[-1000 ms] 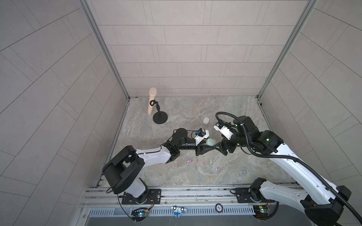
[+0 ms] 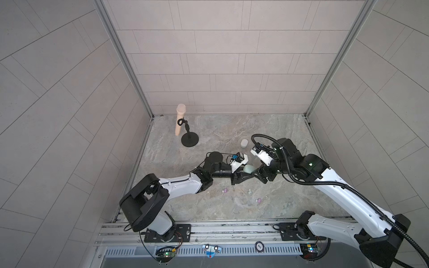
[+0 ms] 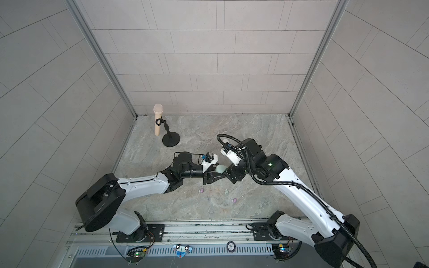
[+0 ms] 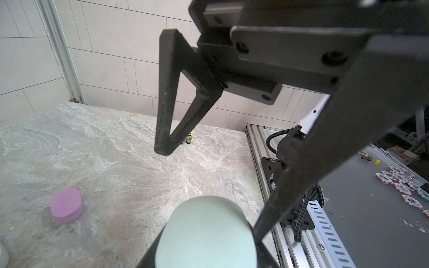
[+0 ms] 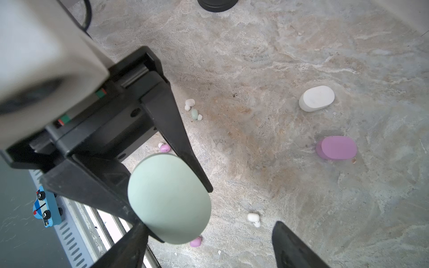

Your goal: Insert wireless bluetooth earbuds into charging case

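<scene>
A closed-looking pale green charging case is held above the table, with my left gripper shut on it. Its lid seam cannot be made out. In the left wrist view the case fills the bottom centre. My right gripper stands open at the case's right side, and one of its fingers appears close to the case; contact cannot be told. Loose earbuds lie on the table below: a green one, white ones and purple ones.
A white case and a purple case lie on the table behind the grippers. Farther back left are a black round-based stand and a beige microphone. The table's right side is mostly clear.
My right gripper has shifted slightly left, closer to the held case. The left arm and the case stay almost where they were.
</scene>
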